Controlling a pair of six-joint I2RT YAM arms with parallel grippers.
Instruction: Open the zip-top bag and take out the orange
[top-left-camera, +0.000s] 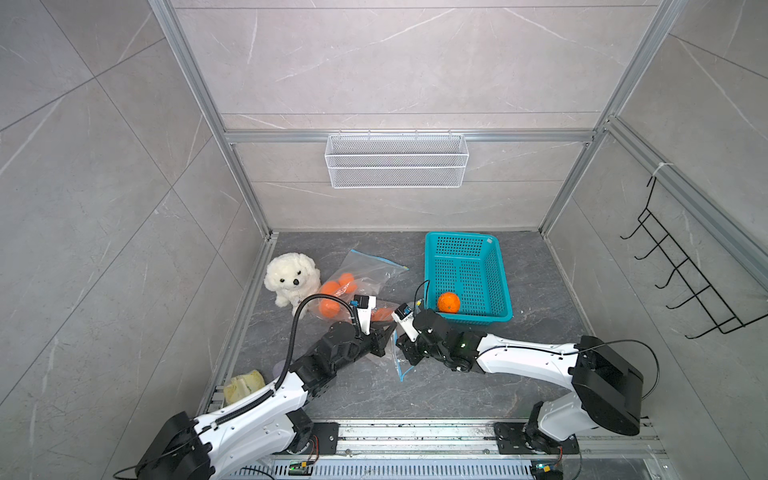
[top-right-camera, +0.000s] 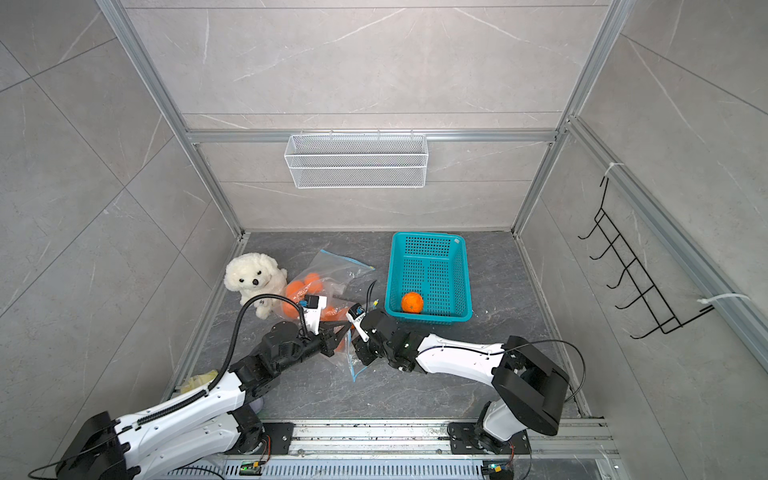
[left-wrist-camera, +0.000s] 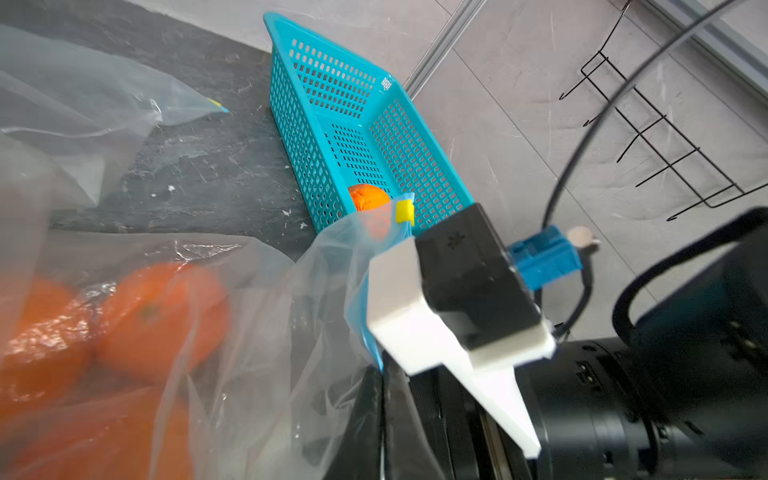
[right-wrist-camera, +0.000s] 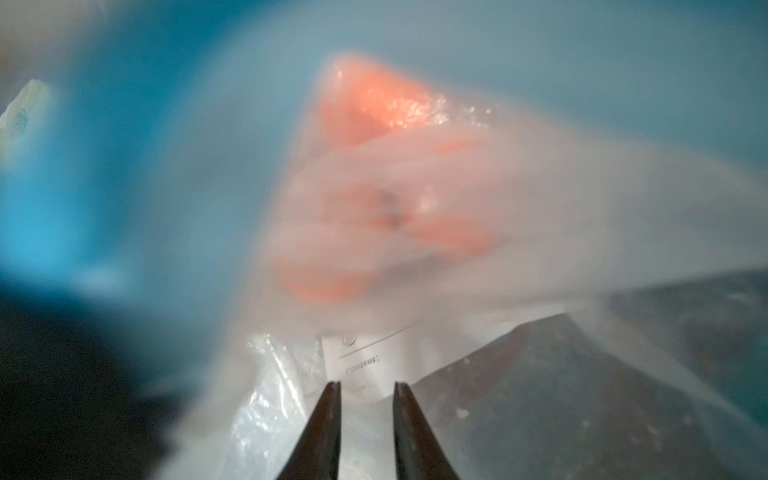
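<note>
A clear zip bag (left-wrist-camera: 312, 320) with oranges (left-wrist-camera: 164, 320) inside lies below the grippers. Its blue zip edge (left-wrist-camera: 359, 316) rises to the closed fingertips of my left gripper, which appear to pinch it. A yellow piece (left-wrist-camera: 405, 212) sits at the end of that edge. My right gripper is at the bag's right side; its two fingers (right-wrist-camera: 324, 432) stand slightly apart, with clear plastic showing in and behind the gap. I cannot tell whether they grip the film. Blurred blue zip edge and film cover much of the right wrist view.
A teal basket (top-left-camera: 509, 280) holding one orange (top-left-camera: 448, 302) stands to the right. Another clear bag (top-left-camera: 369, 268) with oranges lies behind the grippers, near a white plush dog (top-left-camera: 293, 276). Both grippers are close together. Tabletop right of the basket is clear.
</note>
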